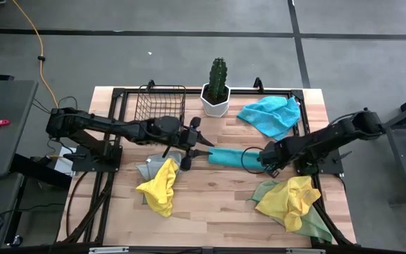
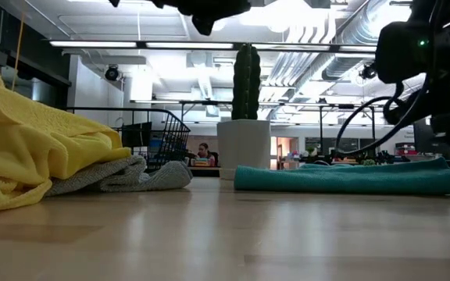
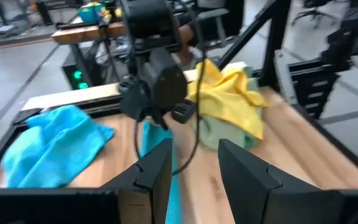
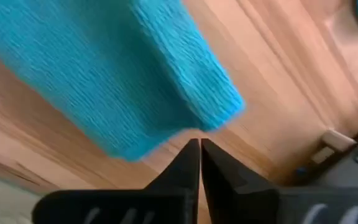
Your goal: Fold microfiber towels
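Observation:
A teal towel lies as a narrow folded strip across the middle of the table; in the low view the towel is flat and low. My left gripper hangs just past the strip's left end; in the left wrist view its fingers stand apart, nothing between them. My right gripper is shut, fingertips together and empty, just off the towel's end. Another blue towel lies crumpled at back right. Yellow towels rest on a grey one at left and a green one at right.
A wire basket and a potted cactus stand along the back edge. Black frame rails run round the table. Bare wood is free at the front middle.

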